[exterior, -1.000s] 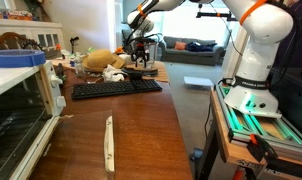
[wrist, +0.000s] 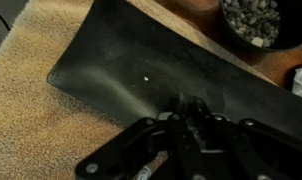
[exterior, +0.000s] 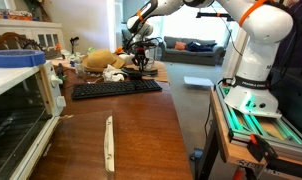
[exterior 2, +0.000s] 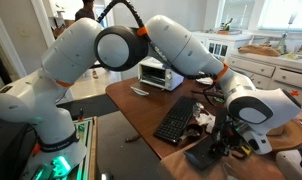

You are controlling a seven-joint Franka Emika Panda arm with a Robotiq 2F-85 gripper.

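Note:
A long, dark, smooth tray-like piece [wrist: 111, 65] lies across the middle of the wrist view, over a tan cloth [wrist: 31, 85]. My black gripper reaches over it from the bottom of that view. Dark fingers against the dark surface hide how far apart they are, and whether they touch it. In exterior view 2, the gripper [exterior 2: 229, 143] is low at the front right, beside the dark piece [exterior 2: 203, 153]. From exterior view 1, the gripper [exterior: 141, 60] appears small at the table's far end.
A black bowl of grey pebbles [wrist: 259, 20] sits close by. The black keyboard [exterior 2: 175, 120] lies mid-table, near a white toaster oven [exterior 2: 159, 77]. A pale strip [exterior: 109, 145] rests on otherwise bare brown table in the foreground.
In exterior view 1, my gripper has come down slightly toward the far end of the table. The keyboard and the other tabletop things have stayed put.

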